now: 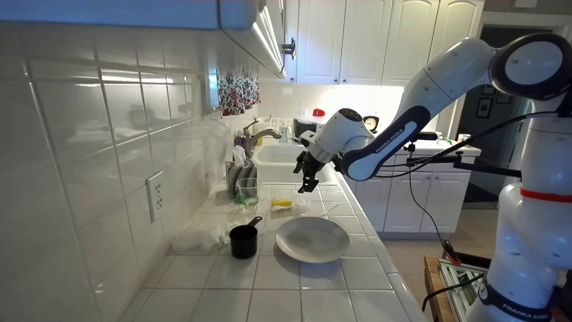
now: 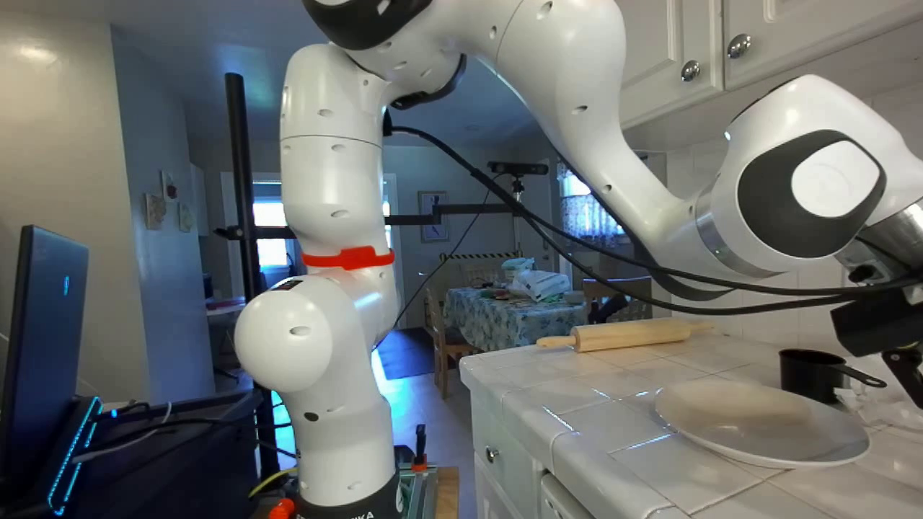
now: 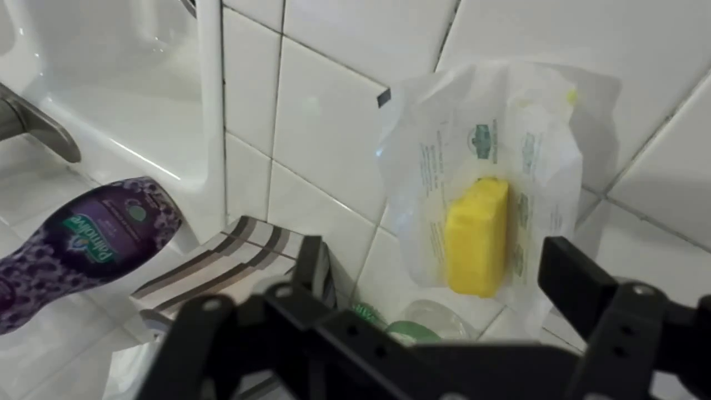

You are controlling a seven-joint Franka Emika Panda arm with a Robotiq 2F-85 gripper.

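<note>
My gripper stands open above the counter, its two black fingers wide apart with nothing held. Below and between them in the wrist view lies a yellow block [image 3: 477, 240], like a stick of butter, on a crumpled, printed white wrapper [image 3: 426, 120]. In exterior view 1 the same yellow block [image 1: 281, 203] rests on the counter behind the plate, and the gripper [image 1: 304, 180] hovers above and beyond it, not touching. Exterior view 2 shows the gripper only partly, at the right edge; the yellow block is not visible there.
A pale plate [image 1: 312, 239] and a black measuring cup [image 1: 244, 241] sit nearer on the counter. A clear cup [image 1: 247, 194] and striped tissue box [image 1: 239, 179] stand left of the block, by the wall. Beyond lies the sink [image 1: 279, 155]. Front tiles are bare.
</note>
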